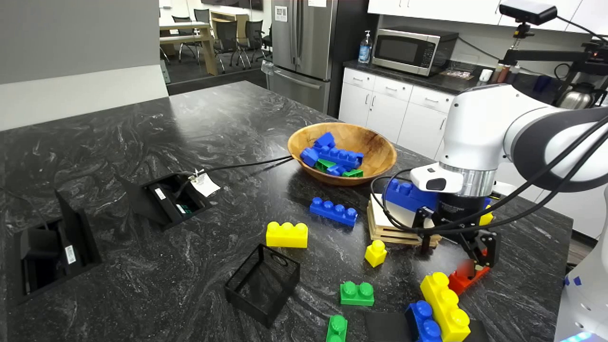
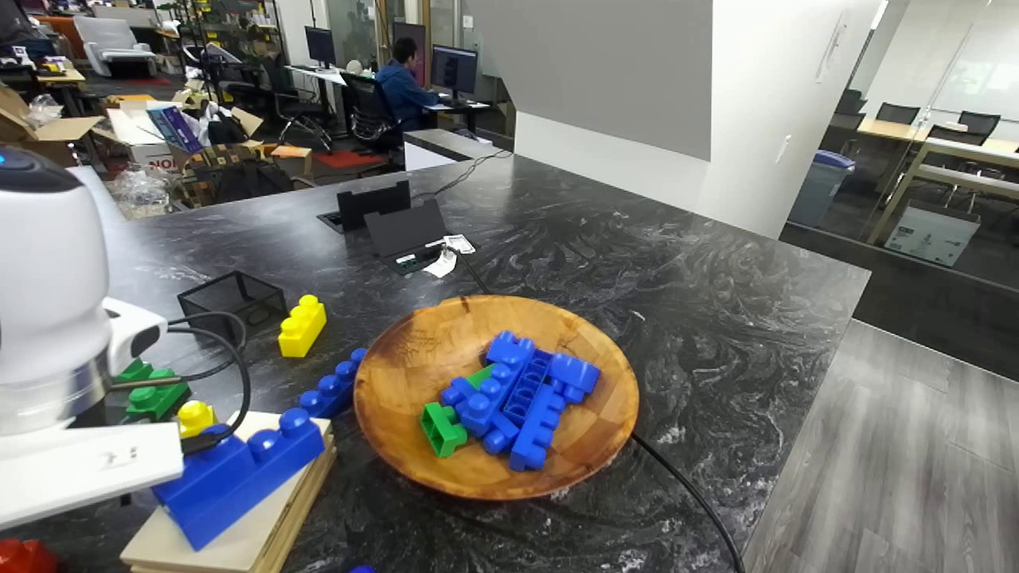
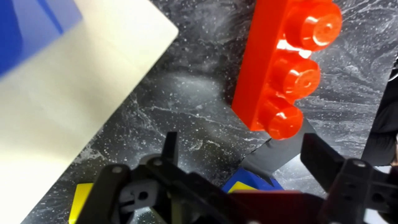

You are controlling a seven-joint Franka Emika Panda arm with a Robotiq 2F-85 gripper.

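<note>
My gripper (image 1: 456, 257) hangs low over the table beside the wooden stack, its fingers spread apart. In the wrist view the gripper stands open, with bare tabletop between its fingertips. Just beyond them lies a red brick (image 3: 257, 71) with several round studs, close to the right finger and outside the grasp. The same red brick (image 1: 457, 282) shows under the arm in exterior view 1, partly covered by the gripper. A blurred dark-red patch (image 3: 274, 203) appears low between the finger bases; I cannot tell what it is.
A blue brick (image 2: 239, 473) rests on the wooden stack (image 2: 205, 530). The wooden bowl (image 1: 379, 162) holds blue and green bricks. Yellow (image 1: 286, 235), green (image 1: 357, 294) and blue bricks (image 1: 333, 211) lie loose around a black mesh box (image 1: 251, 305). The table's far left is mostly clear.
</note>
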